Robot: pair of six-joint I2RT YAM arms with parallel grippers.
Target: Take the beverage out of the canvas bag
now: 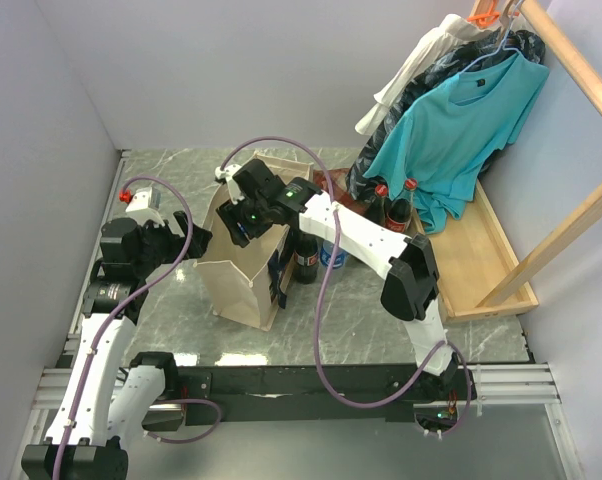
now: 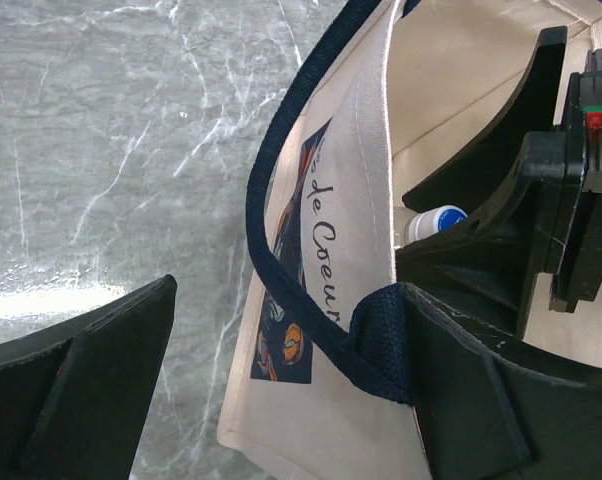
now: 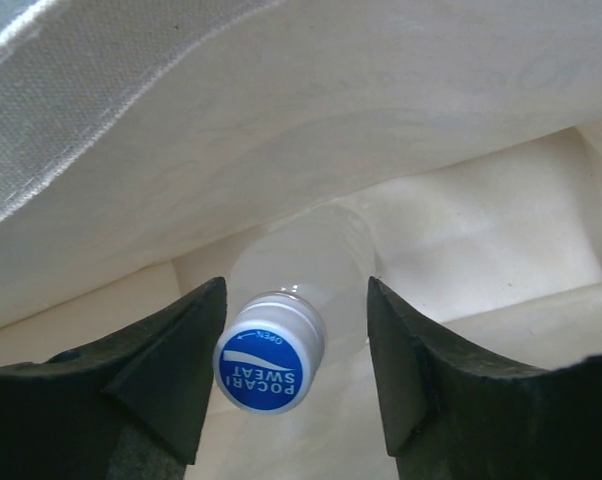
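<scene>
The canvas bag (image 1: 243, 290) stands upright with its mouth open. Down inside it, a clear bottle with a white and blue Pocari Sweat cap (image 3: 271, 355) leans towards the right wrist camera. My right gripper reaches into the bag, open, the cap lying between its fingers without visible grip. In the left wrist view the cap (image 2: 436, 222) shows beside the right gripper's black fingers. At the bag's left side my left gripper is open; the bag's dark handle (image 2: 271, 275) and printed wall lie in its gap, and the handle overlaps one finger.
Dark cola bottles (image 1: 307, 262) and a blue-labelled bottle (image 1: 333, 255) stand right of the bag, beneath the right arm. A wooden clothes rack (image 1: 461, 285) with a turquoise shirt (image 1: 456, 125) occupies the right. Marble tabletop (image 1: 371, 330) is clear in front.
</scene>
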